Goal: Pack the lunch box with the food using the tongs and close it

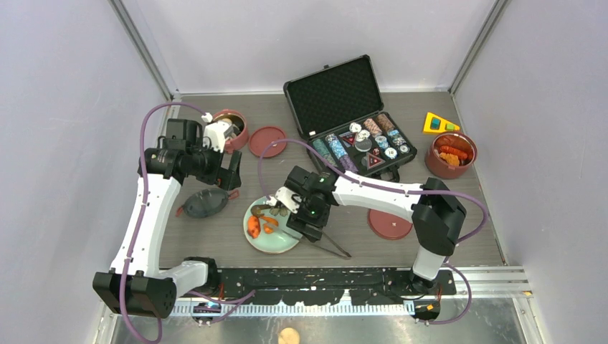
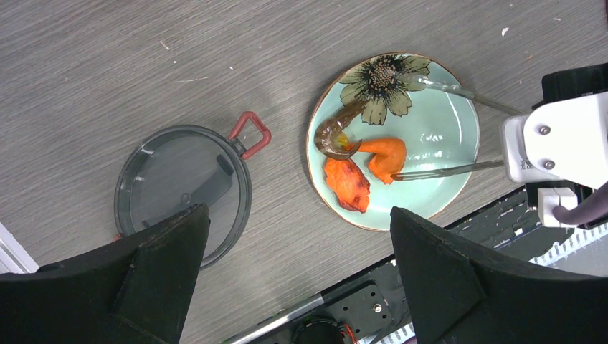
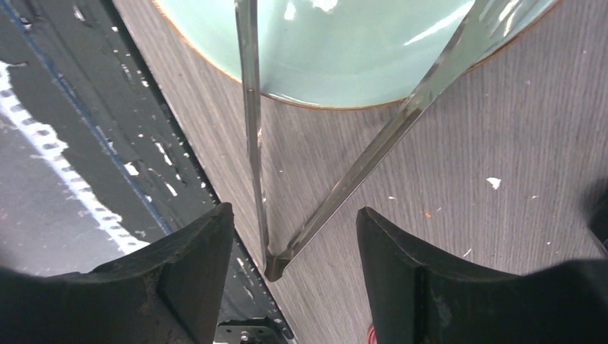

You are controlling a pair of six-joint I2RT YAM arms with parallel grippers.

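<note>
A pale green plate (image 1: 262, 244) near the front of the table holds an orange piece (image 2: 388, 156), a second charred orange piece (image 2: 347, 185) and a brown curved piece (image 2: 334, 136). My right gripper is above the plate's right side, open around the metal tongs (image 3: 344, 186). Gaps show between its fingers and the tongs' two legs, which are spread in a V with one over the orange piece. My left gripper, open and empty, hangs left of the plate, above the dark pan-like lid (image 2: 183, 186).
A pink pot (image 1: 236, 129) stands behind my left gripper and a red pot (image 1: 450, 162) with food at the far right. Red lids (image 1: 268, 140) lie flat. An open black case (image 1: 337, 97) takes up the back middle.
</note>
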